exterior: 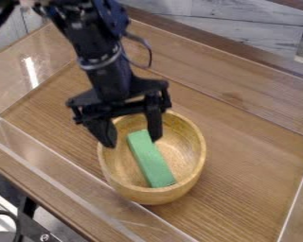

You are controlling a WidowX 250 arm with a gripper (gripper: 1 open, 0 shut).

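A round wooden bowl [185, 181] sits on the wooden table, and a long green block [153, 164] lies inside it. The black arm comes down from the top left, and my gripper [130, 126] hangs over the back of the bowl with its fingers spread wide, one near the bowl's left rim and one above the upper end of the green block. Nothing shows held between them.
The wooden table [242, 132] is clear to the right of the bowl and behind it. A grey wood-grained wall [230, 24] runs along the back. A black cable lies at the lower left corner.
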